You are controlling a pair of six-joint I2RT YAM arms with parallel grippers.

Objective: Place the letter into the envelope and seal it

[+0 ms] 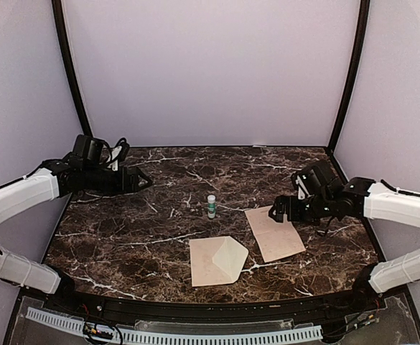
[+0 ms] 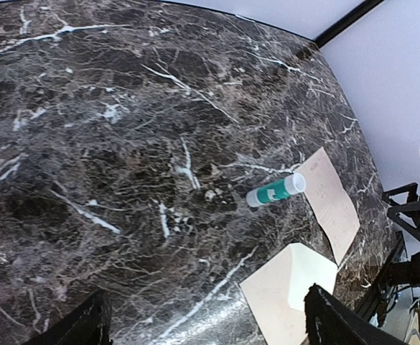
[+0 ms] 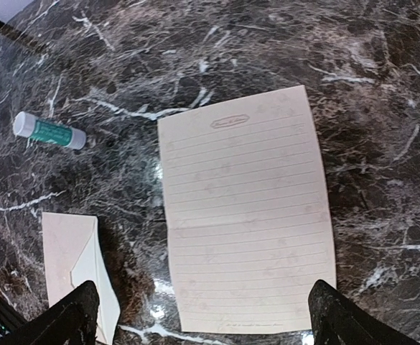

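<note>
The lined letter sheet (image 3: 249,215) lies flat on the dark marbled table, right of centre in the top view. To its left lies the envelope (image 1: 207,264), its pale flap (image 1: 230,259) spread out on the right side. A green and white glue stick (image 1: 211,207) stands upright behind the envelope. My right gripper (image 1: 281,210) is open above the letter, its fingers (image 3: 73,316) apart at the bottom of the right wrist view with nothing held. Over bare table at the back left, my left gripper (image 1: 139,180) is open and empty.
White walls (image 1: 210,72) enclose the back and sides of the table. A dark rail (image 1: 210,307) runs along the front edge. The left half and the back of the tabletop (image 1: 138,244) are clear.
</note>
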